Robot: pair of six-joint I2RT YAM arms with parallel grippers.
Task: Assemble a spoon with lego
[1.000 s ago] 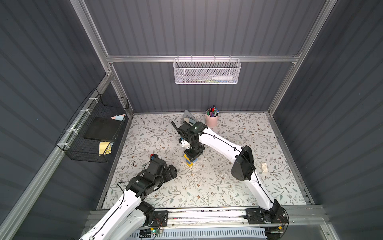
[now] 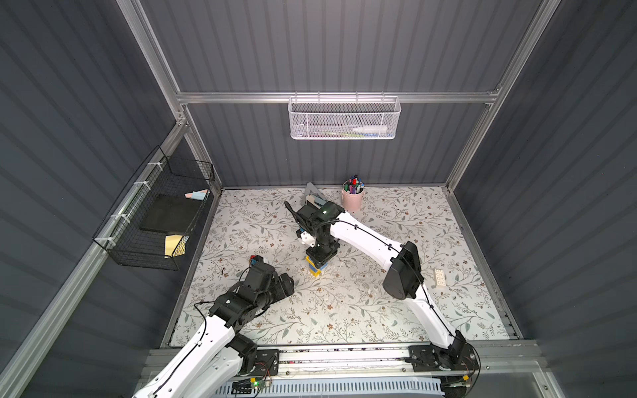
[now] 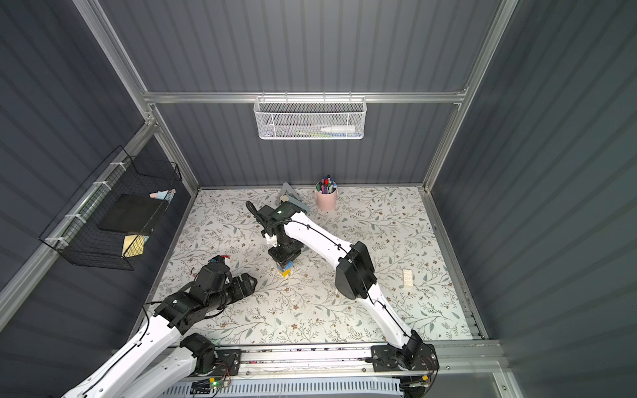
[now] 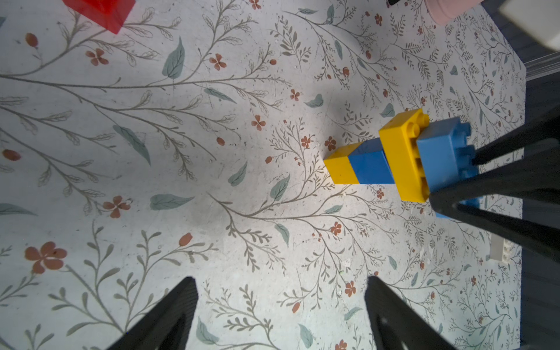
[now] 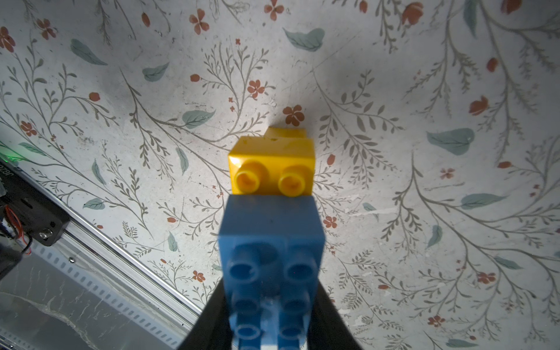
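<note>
Yellow and blue bricks are joined into one piece: a yellow end brick (image 4: 341, 163), a blue brick (image 4: 371, 161) and another yellow brick (image 4: 403, 154); a light blue studded part (image 4: 440, 152) is separate from them. My right gripper is shut on that blue part (image 5: 271, 224), just above the top of the assembly, which stands with its yellow end on the table. In the left wrist view, fingers of the right gripper grip the blue studs' side. My left gripper stands open and empty, left of the assembly. A red brick (image 4: 108, 11) lies at the left wrist view's upper left corner.
At the back stand a pink pen cup (image 2: 353, 199) and a grey object (image 2: 313, 194). A white studded piece (image 2: 440, 277) lies on the right. A black wire basket (image 2: 159, 212) hangs at the left. The front middle of the table is clear.
</note>
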